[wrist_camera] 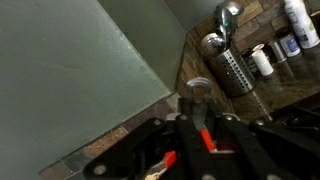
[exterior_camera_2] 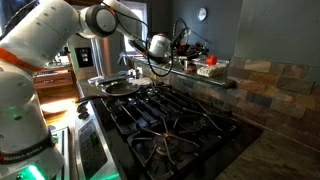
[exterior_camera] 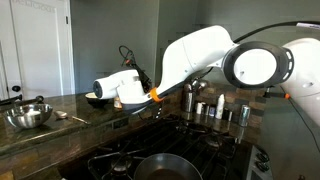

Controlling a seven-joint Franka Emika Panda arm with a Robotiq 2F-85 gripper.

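In the wrist view my gripper is shut on a small grey, rounded object (wrist_camera: 198, 89), which stands up between the dark fingers; what it is part of cannot be told. Something red (wrist_camera: 170, 159) shows below and behind the fingers. From the first exterior view, the white end of the arm (exterior_camera: 128, 86) hangs over the back counter, beside a dark bowl (exterior_camera: 96, 101) with a pale inside. The fingers are hidden there.
A black pan (exterior_camera: 167, 168) rests on the stove (exterior_camera_2: 165, 120). To the left, a metal bowl (exterior_camera: 29, 117) occupies the counter. A perforated utensil holder (wrist_camera: 233, 73) and several bottles stand by the tiled wall. A red-topped container (exterior_camera_2: 211, 67) sits on the back ledge.
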